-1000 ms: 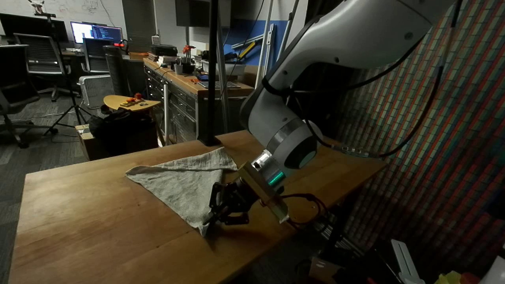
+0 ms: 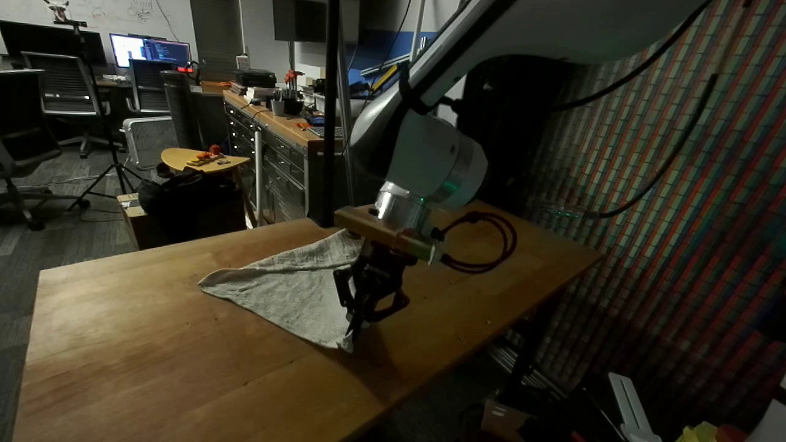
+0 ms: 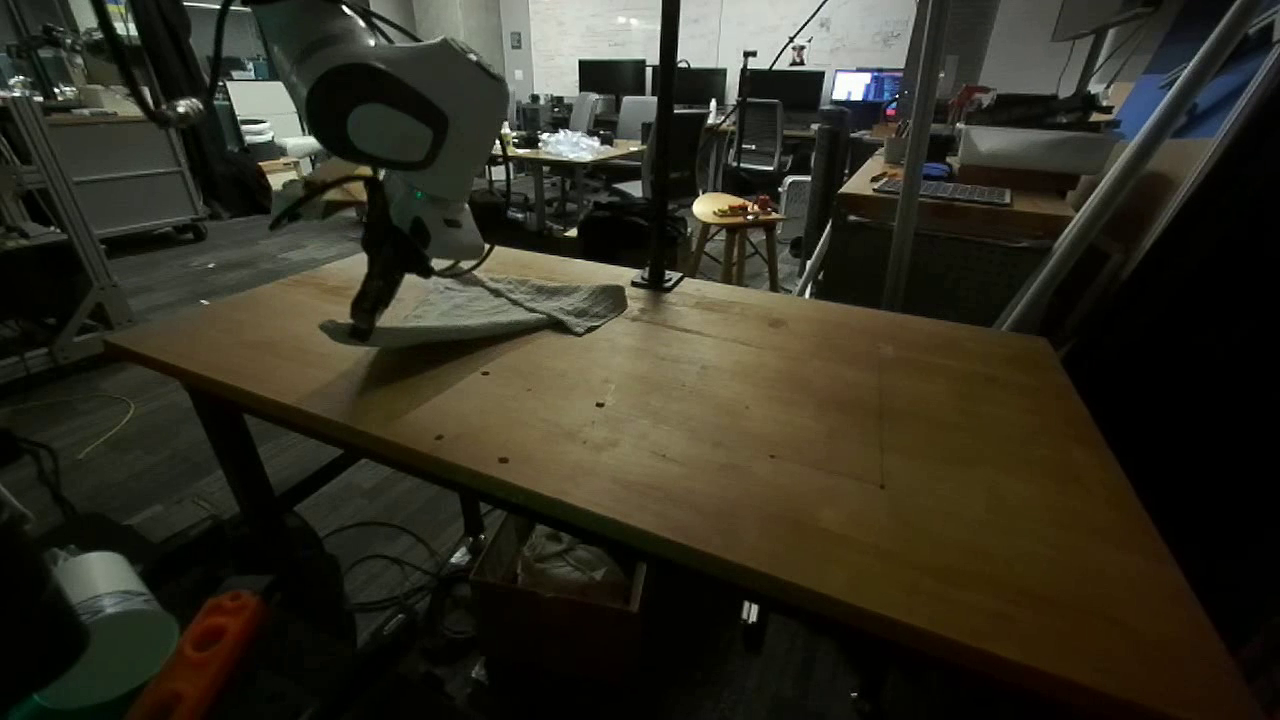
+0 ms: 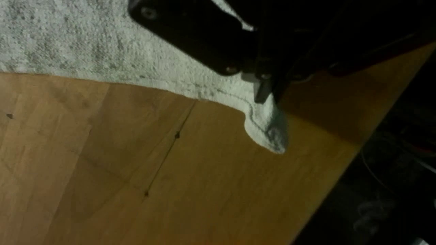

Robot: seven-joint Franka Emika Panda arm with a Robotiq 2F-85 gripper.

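Note:
A light grey cloth (image 2: 295, 294) lies roughly as a triangle on the wooden table (image 2: 147, 346). At its near corner my gripper (image 2: 352, 333) is shut on the cloth, pointing down. In the wrist view the fingertips (image 4: 262, 92) pinch the cloth (image 4: 102, 45) close to that corner, and a small rounded end pokes out past them. From the other side, exterior view 2 shows the gripper (image 3: 360, 331) at the cloth's left tip, with the cloth edge (image 3: 480, 336) running rightward, slightly raised near the gripper.
Bare tabletop (image 3: 840, 456) stretches away from the cloth. A black post (image 3: 660, 180) stands at the table's far edge, close to the cloth. The table edge (image 4: 339, 179) drops off not far from the gripper in the wrist view.
My gripper has risen and swung from a slanted to a more upright pose, moving slightly right in exterior view 1. The cloth's near corner has shifted right and up with it.

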